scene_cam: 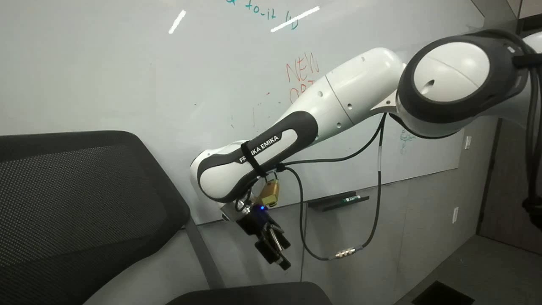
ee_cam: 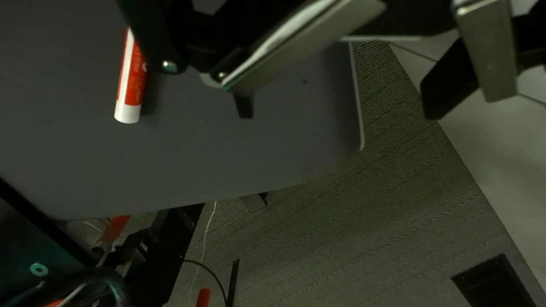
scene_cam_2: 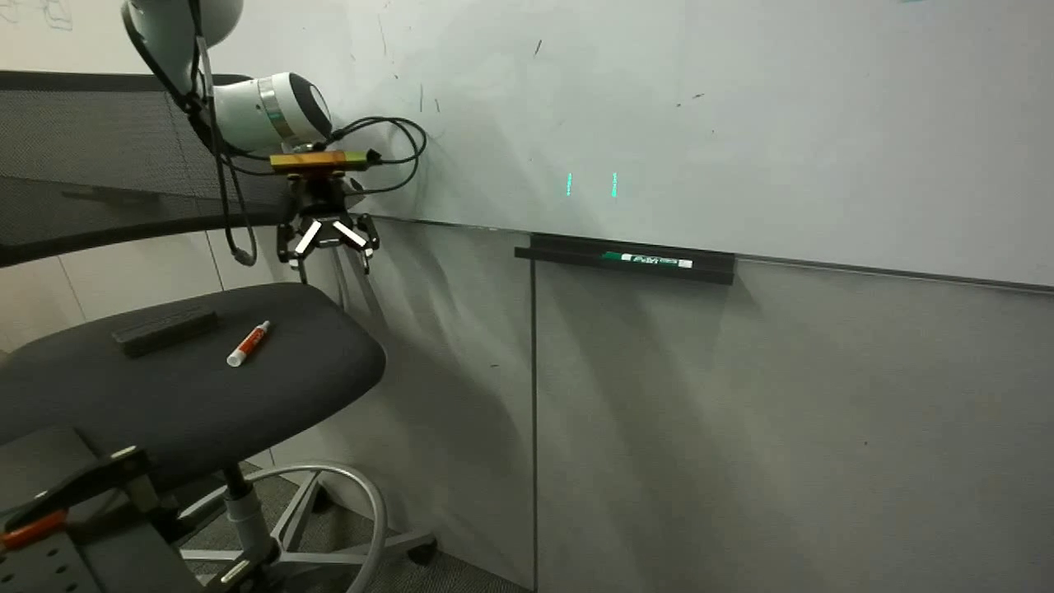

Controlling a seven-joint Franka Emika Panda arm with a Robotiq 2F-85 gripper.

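Note:
My gripper (scene_cam_2: pixel 333 265) hangs in the air above the back edge of a dark chair seat (scene_cam_2: pixel 316 366), its fingers spread wide apart. Nothing sits between them in the wrist view, where the gripper is open over the seat's edge. A red-and-white marker (scene_cam_2: pixel 249 344) lies on the seat, clear of the fingers. In the wrist view, that marker (ee_cam: pixel 129 97) is at the upper left, its far end hidden behind a finger. A black eraser-like block (scene_cam_2: pixel 166 333) rests beside the marker on the seat.
A whiteboard (scene_cam_2: pixel 790 119) covers the wall behind. Its black tray (scene_cam_2: pixel 632 273) carries a green-and-white marker (scene_cam_2: pixel 647 260). The tall mesh chair back (scene_cam: pixel 91 193) stands left of the arm in exterior view 1. Loose cables (scene_cam: pixel 378 188) hang below the arm.

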